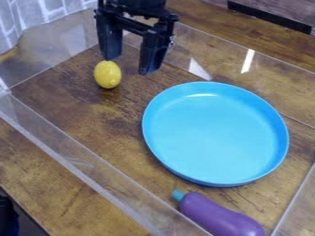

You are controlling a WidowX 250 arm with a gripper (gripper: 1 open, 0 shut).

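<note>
My black gripper [131, 53] hangs at the top centre of the camera view, its two fingers spread apart and pointing down, nothing seen between them. A yellow egg-shaped object [109, 75] lies on the wooden surface below and left of it. A large blue plate [215, 131] fills the right middle.
A purple eggplant-like object [222, 214] with a teal end lies at the bottom right. Clear plastic walls border the wooden surface at the left and bottom. The left middle of the surface is bare.
</note>
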